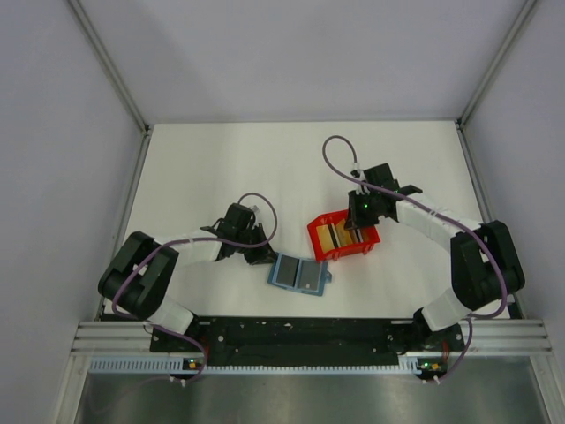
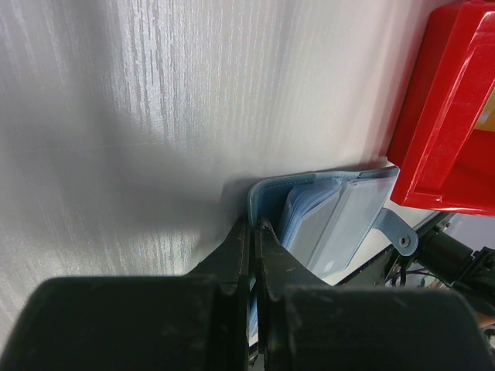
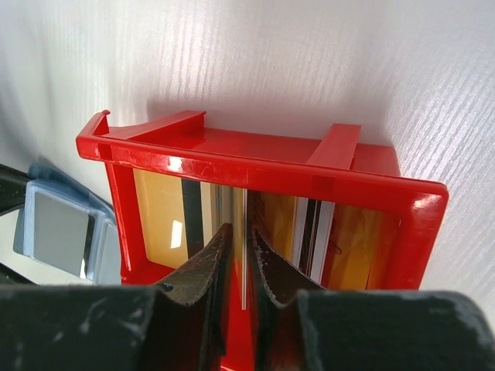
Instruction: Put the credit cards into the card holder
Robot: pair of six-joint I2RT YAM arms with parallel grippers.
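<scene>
The blue card holder [image 1: 297,274] lies open on the table, clear pockets showing. My left gripper is shut at its near edge, and the thin blue cover edge [image 2: 254,202] runs in between the fingertips. Inside the red box [image 1: 333,218], several cards stand in a row; a gold one [image 3: 160,220] and a white-edged one [image 3: 319,239] show in the right wrist view. My right gripper is shut over the box among the cards, its fingers pointing in. No card is seen gripped; the card just behind the fingertips is partly hidden.
The box's red rim [image 3: 263,180] crosses just beyond my right fingertips. Its corner nearly meets the holder's far side. The back and left of the white table [image 1: 190,159] are clear.
</scene>
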